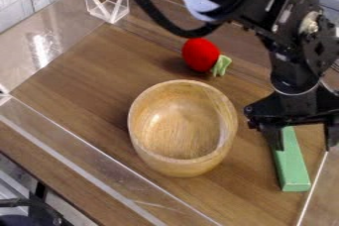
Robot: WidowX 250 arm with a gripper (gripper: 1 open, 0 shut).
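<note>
My black gripper (294,129) hangs at the right, open, over the upper end of a flat green bar (292,170) that lies on the wooden table (93,81). The bar's far end is hidden behind the gripper; whether the fingers touch it I cannot tell. A wooden bowl (179,146) sits left of the gripper. Behind the bowl lies a red round object (199,54) with a small light green piece (221,66) beside it.
A clear angular holder (106,2) stands at the back left. The left part of the tabletop is bare. Clear edges run along the table's left and front.
</note>
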